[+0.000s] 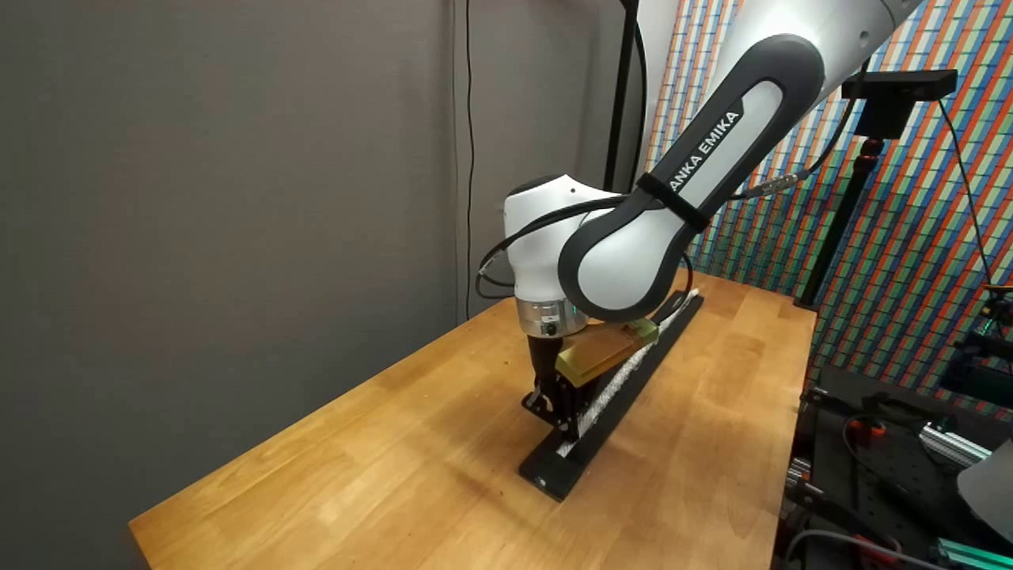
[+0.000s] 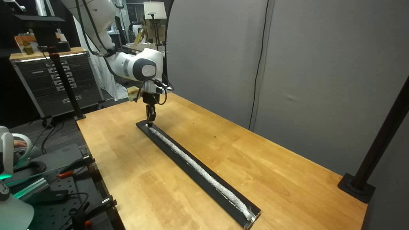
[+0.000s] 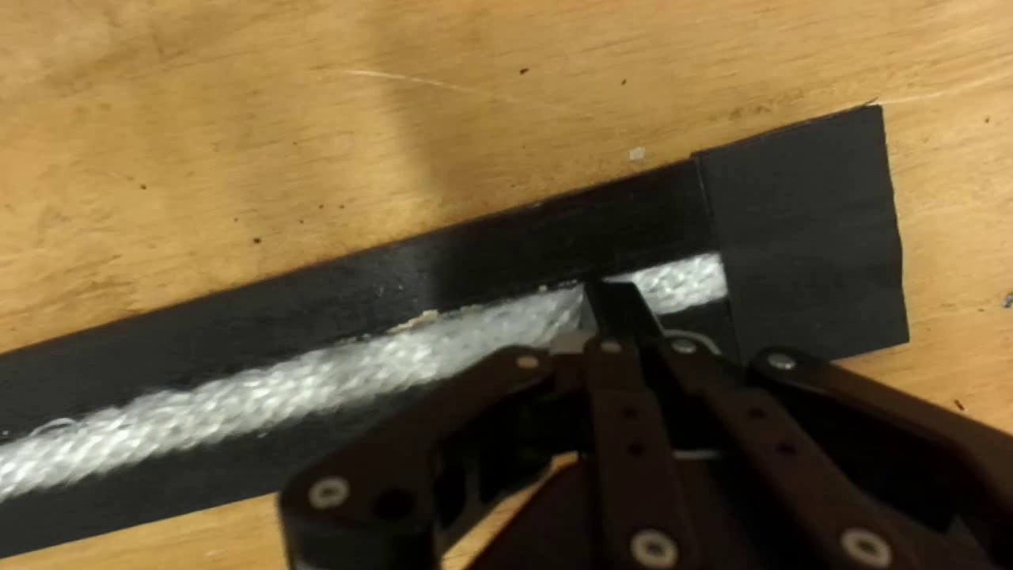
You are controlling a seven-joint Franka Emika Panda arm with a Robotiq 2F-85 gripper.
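Note:
A long white braided cord (image 2: 199, 168) lies lengthwise along a black strip (image 3: 807, 228) on the wooden table. My gripper (image 1: 570, 437) points down at one end of that strip, its fingertips touching or very close to the cord. In the wrist view the gripper is shut, and its dark fingertips cover part of the cord (image 3: 285, 389) a little short of the strip's squared end. Nothing shows between the fingers. The exterior view 2 has the gripper (image 2: 150, 124) at the strip's far end.
Bare tabletop (image 1: 380, 446) surrounds the strip. A grey wall (image 1: 237, 190) stands along one long side. A black post (image 2: 360, 180) rises at the near right corner in exterior view 2, and a camera stand (image 1: 845, 218) stands at the table's far end in exterior view 1.

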